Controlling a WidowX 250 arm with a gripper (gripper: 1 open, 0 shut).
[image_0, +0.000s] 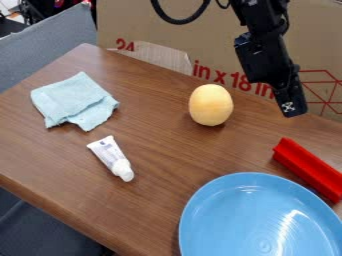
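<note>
My black gripper (290, 104) hangs raised at the upper right, above the table's back edge and in front of the cardboard, to the right of a yellow potato-like object (210, 105). It looks shut, and nothing shows between its fingers. A red bar-shaped object (309, 170) lies below it at the right. A blue plate (261, 225) fills the lower right. A light blue cloth (74, 100) lies at the left, with a white tube (112, 157) below it.
The wooden table (160, 180) has free room in its middle and left. A large cardboard box (147, 30) stands along the back. The table's left edge drops to a dark area.
</note>
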